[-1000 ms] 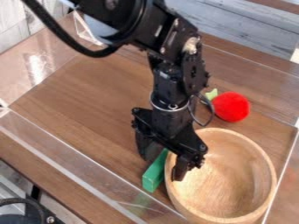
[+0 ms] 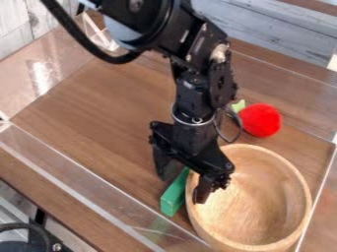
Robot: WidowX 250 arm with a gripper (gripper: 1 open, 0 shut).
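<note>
My black gripper (image 2: 195, 165) points down at the left rim of a round wooden bowl (image 2: 270, 207). A green block (image 2: 172, 197) lies on the tray floor just left of the bowl, partly hidden under the gripper. The fingers are dark and overlap one another, so whether anything is between them cannot be made out. A red object with a green top (image 2: 261, 120), like a toy vegetable, lies behind the bowl to the right of the arm.
The wooden floor (image 2: 93, 118) left of the arm is clear. Clear low walls edge the work area, with a whitish plank surface beyond at the back.
The arm's upper part has shifted very slightly over the last second; the gripper stays at the bowl's left rim, and the objects have not moved.
</note>
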